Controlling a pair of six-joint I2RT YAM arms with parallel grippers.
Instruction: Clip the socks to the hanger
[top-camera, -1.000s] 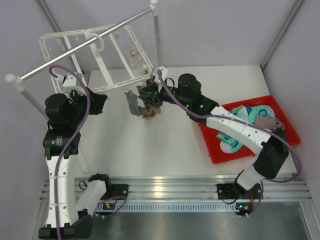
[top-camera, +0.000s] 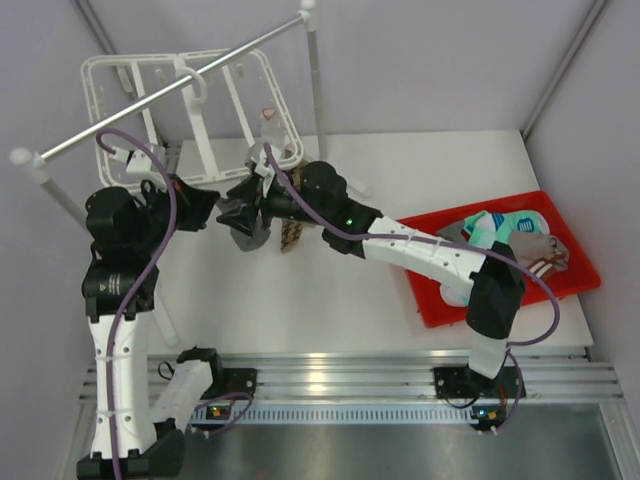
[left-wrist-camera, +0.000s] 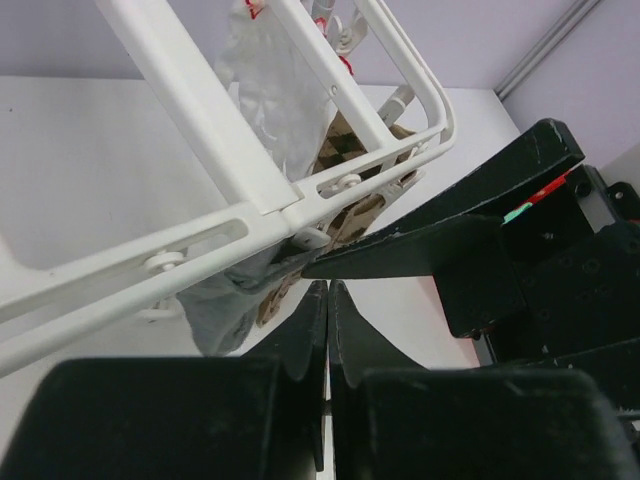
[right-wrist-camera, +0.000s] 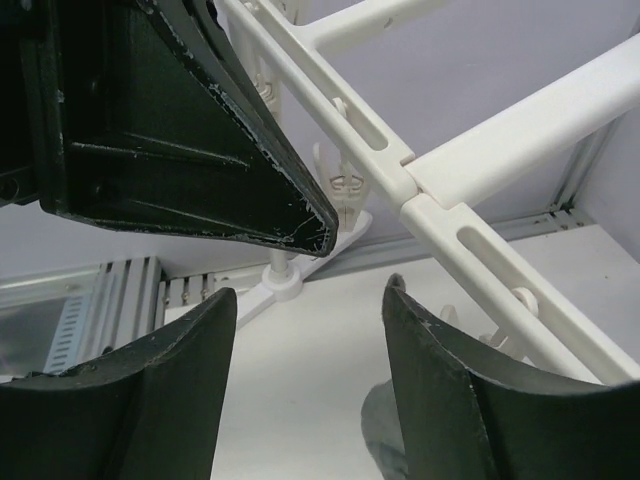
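Note:
The white hanger (top-camera: 203, 135) hangs tilted below a metal rod. Under its near right corner is a grey sock (left-wrist-camera: 215, 312), close to a grey clip (left-wrist-camera: 310, 239); whether the clip bites it is hard to tell. Beside it hang a brown patterned sock (left-wrist-camera: 345, 215) and a pale sock (left-wrist-camera: 275, 95). My left gripper is shut in front of the hanger's near bar, with nothing visible between its fingers. My right gripper stands open beside that bar, its fingers apart and nothing between them; the grey sock (right-wrist-camera: 380, 425) shows beyond one finger.
A red bin (top-camera: 428, 308) on the right holds several socks (top-camera: 528, 248). The two grippers are very close together by the near bar. Another clip (right-wrist-camera: 347, 187) hangs under the hanger. The middle of the white table (top-camera: 340, 300) is clear.
My right gripper has moved left along the hanger's near edge, toward the left gripper. The grey sock has swung and shifted left, and the hanger has rocked slightly. The left arm has barely moved.

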